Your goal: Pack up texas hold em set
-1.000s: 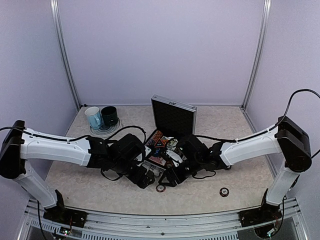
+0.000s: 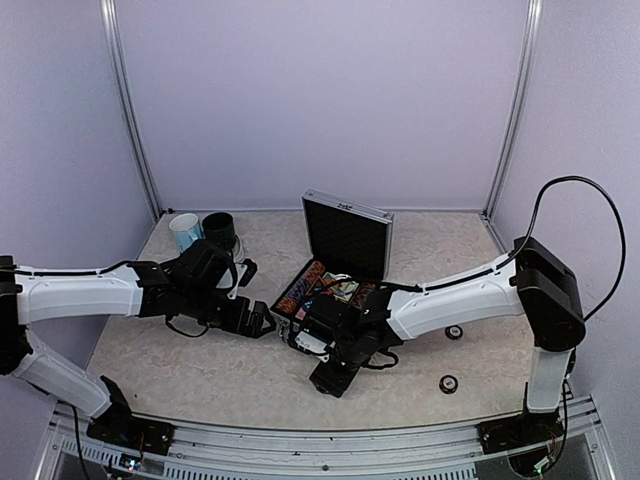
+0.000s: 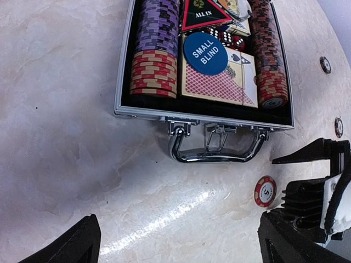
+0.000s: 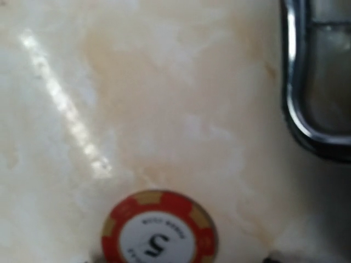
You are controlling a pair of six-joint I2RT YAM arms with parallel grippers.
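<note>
The silver poker case stands with its lid up. Its tray holds red and purple chip stacks, a card deck, dice, and a blue "SMALL BLIND" disc. A red chip marked 5 lies flat on the table in front of the case, right of its handle. Over that chip is my right gripper, its fingers parted; the right wrist view shows the chip between barely visible fingertips. Left of the case's front, my left gripper is open and empty.
Two dark-rimmed chips lie on the right side of the table, one farther back and one nearer. A light blue mug and a dark mug stand at the back left. The front left table is clear.
My left gripper has drawn back to the left, away from the case's front. The right gripper has come left and toward the front, over the red chip, which it now hides from above.
</note>
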